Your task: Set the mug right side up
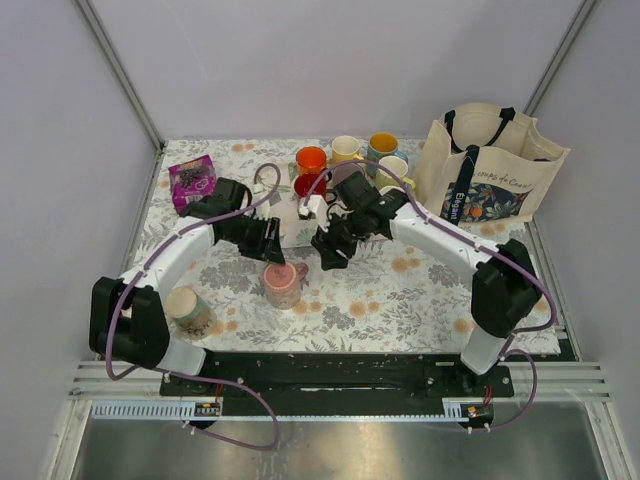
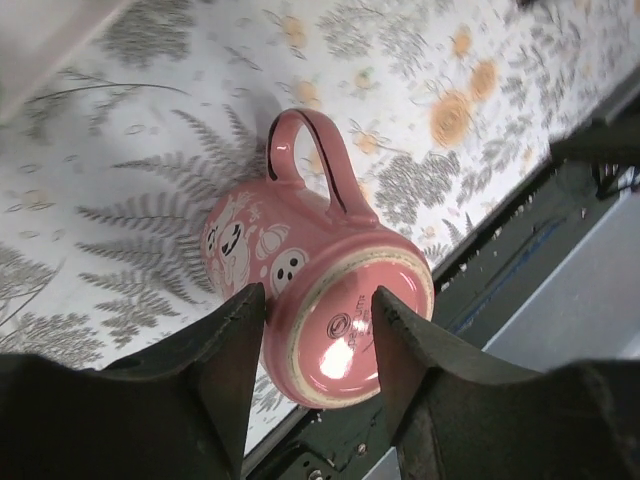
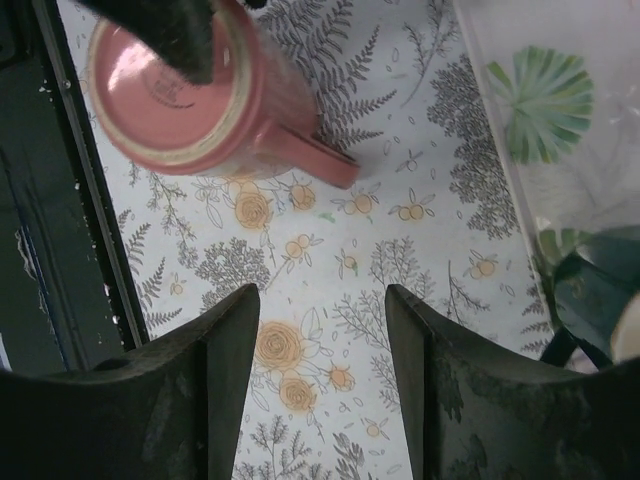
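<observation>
The pink mug (image 1: 282, 286) stands upside down on the cloth, its base facing up and its handle toward the right in the top view. My left gripper is over it, fingers gripping at the mug's base end, as the left wrist view shows (image 2: 322, 235). In the right wrist view the mug (image 3: 160, 95) sits upper left of my right gripper, which stands open with nothing between its fingers.
A tray (image 3: 535, 110) lies behind the mug, with several mugs at the back. A tote bag (image 1: 490, 170) stands back right. Another mug (image 1: 185, 312) is front left. The front right of the cloth is clear.
</observation>
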